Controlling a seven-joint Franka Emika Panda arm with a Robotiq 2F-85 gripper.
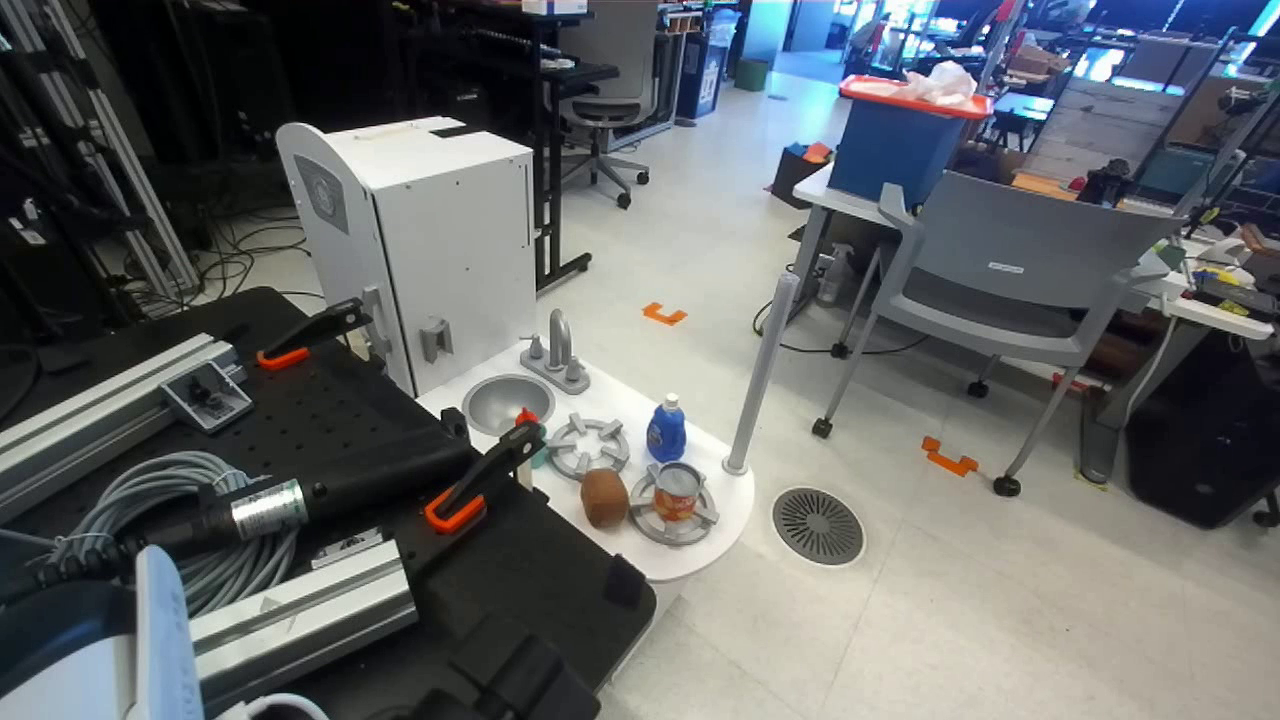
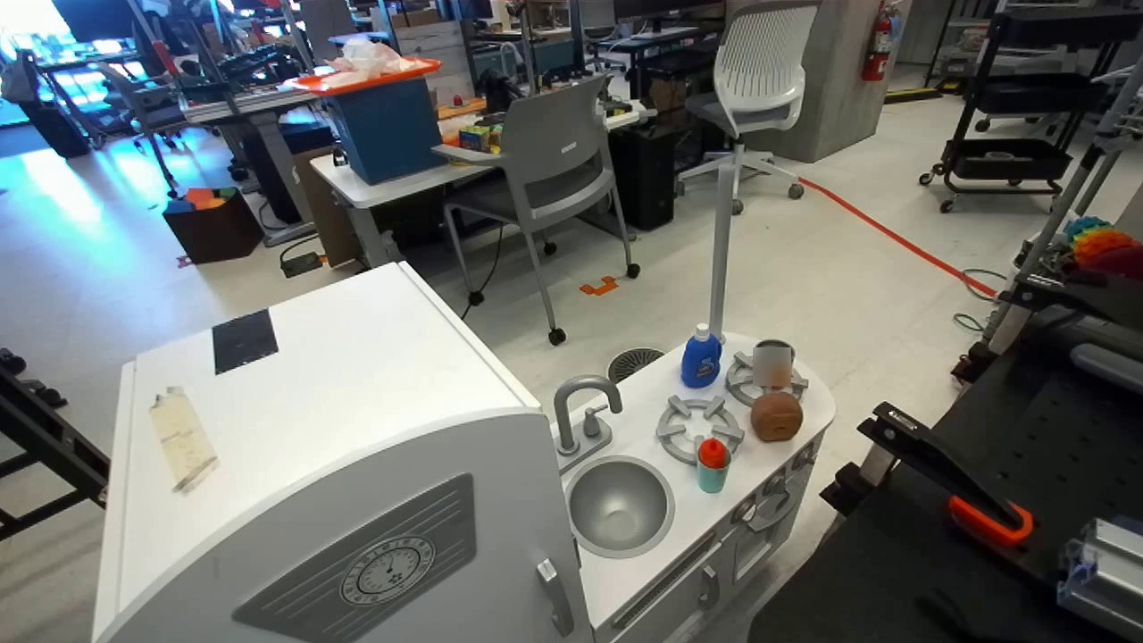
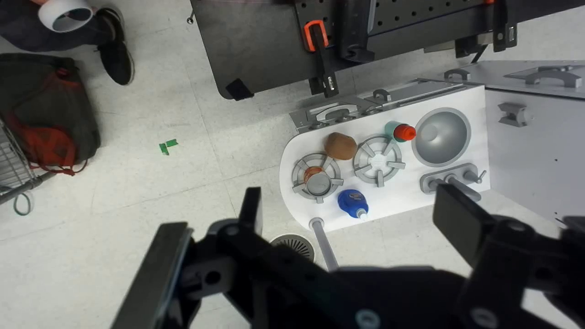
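Wide apart in the wrist view, the fingers of my gripper are open high above the toy kitchen, with only a distant view between them. On its white counter stand a blue bottle with a white cap, an orange can with a grey top on one burner, a brown rounded block, and a teal bottle with a red cap. The can stands upright in exterior view 1. None of these objects is touched by the fingers.
A grey sink and faucet are beside the tall white cabinet. A grey post rises at the counter's other end. The black table with orange-tipped clamps borders the kitchen. The second burner is bare.
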